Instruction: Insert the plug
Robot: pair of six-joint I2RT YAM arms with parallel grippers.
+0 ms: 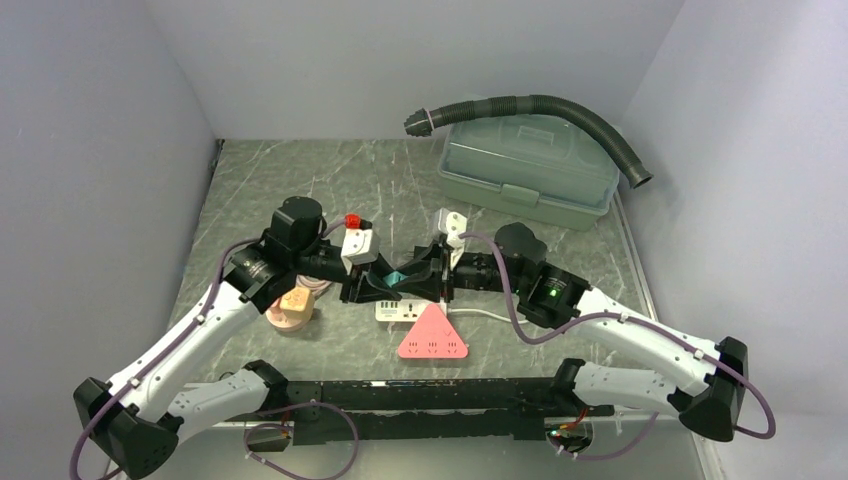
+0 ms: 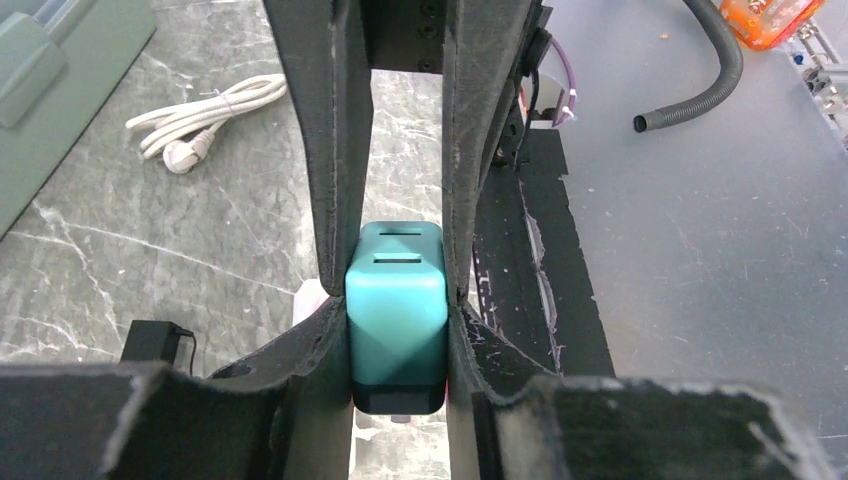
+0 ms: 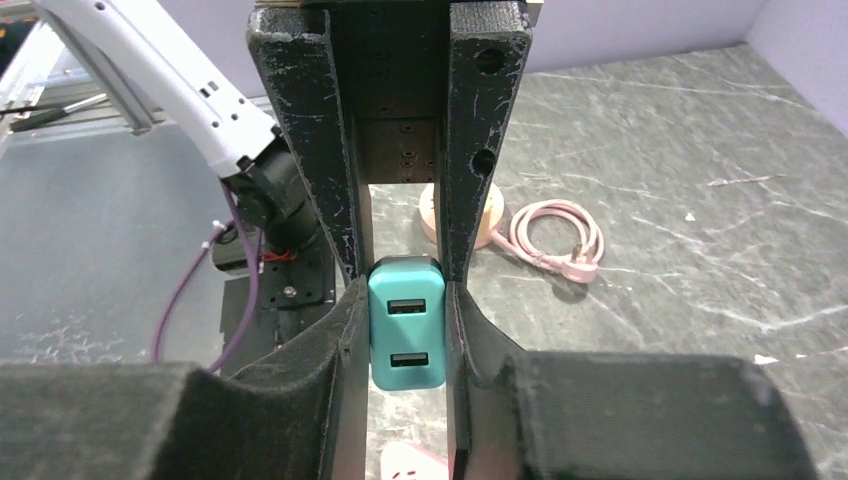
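A teal plug block (image 1: 396, 278) is held above the table between my two facing grippers. In the left wrist view the pads of my left gripper press against both sides of the block, which shows two slots on its near face. From the opposite side, my right gripper closes on the same block, its USB ports showing in the right wrist view. The plug's prongs cannot be made out. A white power strip (image 1: 398, 311) and a pink triangular socket strip (image 1: 433, 340) lie below, partly hidden by the grippers.
A round pink socket (image 1: 288, 318) with a tan cube (image 1: 297, 302) stands at the left. The green box (image 1: 530, 165) with a black hose (image 1: 540, 106) over it occupies the back right. Bare marble table lies at the back left.
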